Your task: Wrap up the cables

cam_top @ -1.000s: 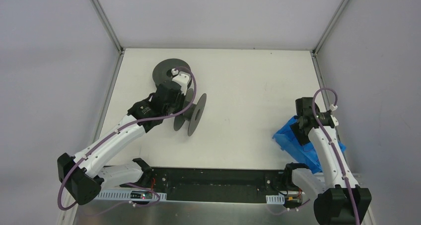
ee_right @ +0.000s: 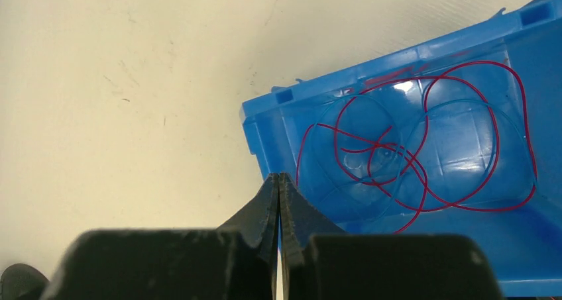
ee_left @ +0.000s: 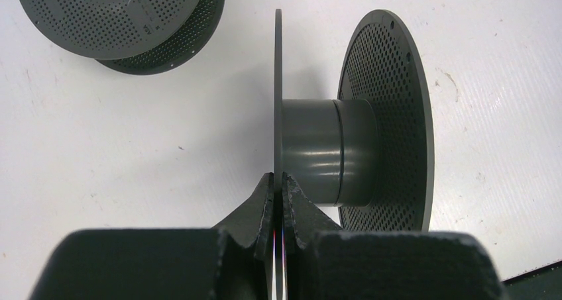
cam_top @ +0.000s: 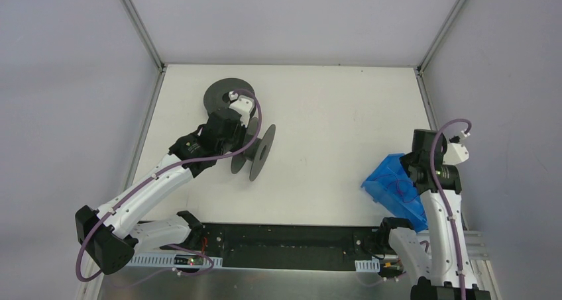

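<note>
A red cable [ee_right: 527,124] and a blue cable [ee_right: 464,100] lie loosely coiled inside the blue bin [cam_top: 384,191]. Above the bin's near-left wall my right gripper is shut, its tips together and no cable between them. Over on the left, a dark spool [ee_left: 311,151] stands on its flanges. My left gripper is shut on the edge of the spool's left flange. From the top view, that arm's wrist partly covers the spool, and the right wrist covers part of the bin.
A second dark spool [cam_top: 215,95] lies flat on the table behind the first. The table [cam_top: 331,128] is bare between the spools and the bin. The right side wall [cam_top: 510,114] stands close beside the bin.
The fingers of my right gripper closed in the blue bin without catching either cable. My right gripper has drawn back from the bin. The cables remain in the bin. The left arm has stayed practically still.
</note>
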